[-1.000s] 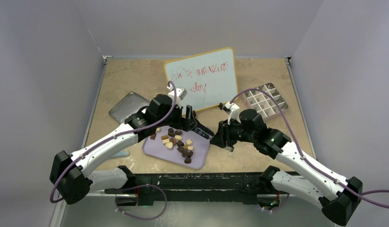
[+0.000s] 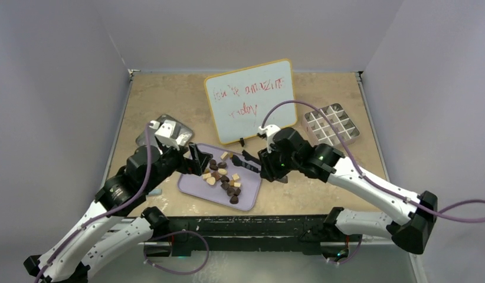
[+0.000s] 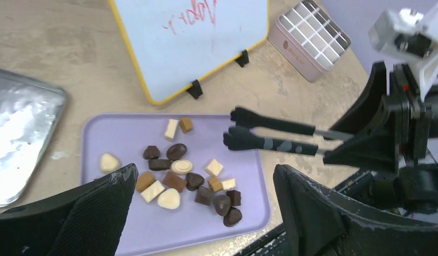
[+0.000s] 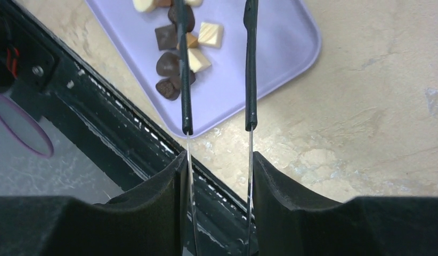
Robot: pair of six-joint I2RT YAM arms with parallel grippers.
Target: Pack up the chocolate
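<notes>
Assorted dark, brown and cream chocolates (image 2: 225,185) lie loose on a lilac tray (image 2: 193,187). A gridded box (image 2: 331,125) stands at the right, its compartments looking empty. My left gripper (image 2: 199,158) is open above the tray's left part, nothing between its fingers. My right gripper holds a pair of tongs with long dark tips (image 3: 265,143), which are apart over the tray's right part, with chocolates visible below and between them; I see nothing held in the tongs.
A yellow-edged whiteboard (image 2: 250,103) stands behind the lilac tray. A metal tray (image 3: 19,133) lies at the left. The tabletop right of the lilac tray is clear.
My left gripper has moved left, away from the right one. My right arm has shifted somewhat, its wrist a little higher and further left in the top view.
</notes>
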